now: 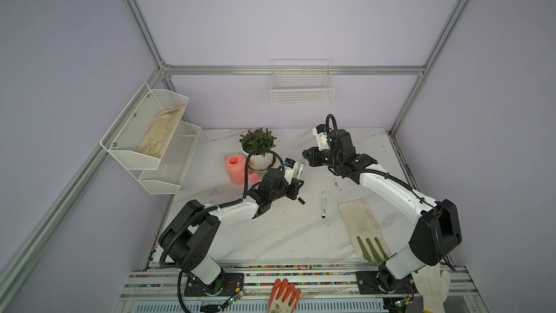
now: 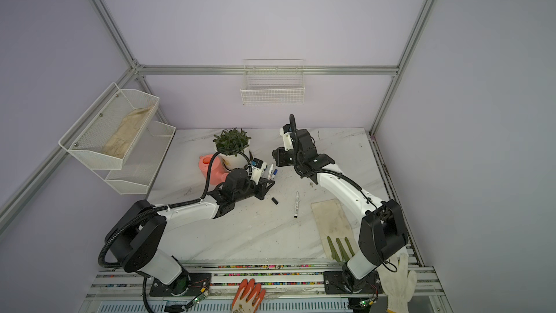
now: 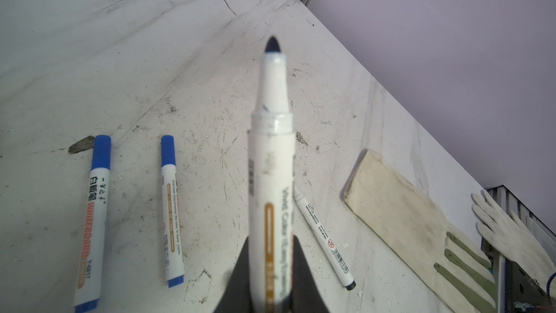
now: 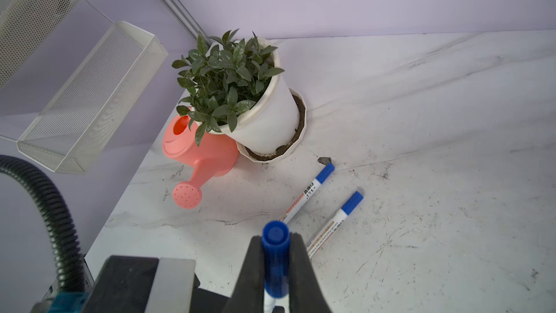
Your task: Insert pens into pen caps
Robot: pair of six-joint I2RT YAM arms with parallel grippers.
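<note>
In the left wrist view, an uncapped marker point(image 3: 271, 162) stands upright with its dark tip up, clasped by my left gripper, which is shut on it. A blue cap point(image 4: 276, 260) sits between the fingers of my right gripper, shut on it. Just below the cap a bit of white shows; whether it touches the cap is unclear. From above, the right gripper hangs higher and slightly right of the left one. A loose black cap point(image 1: 301, 201) and another uncapped marker point(image 3: 324, 240) lie on the table.
Two blue-capped markers lie side by side, the thicker marker point(image 3: 94, 220) and the thinner marker point(image 3: 172, 214). Behind the left arm stand a potted plant point(image 4: 263, 116) and a pink watering can point(image 4: 208, 153). A work glove point(image 1: 359, 220) lies right; the front middle is clear.
</note>
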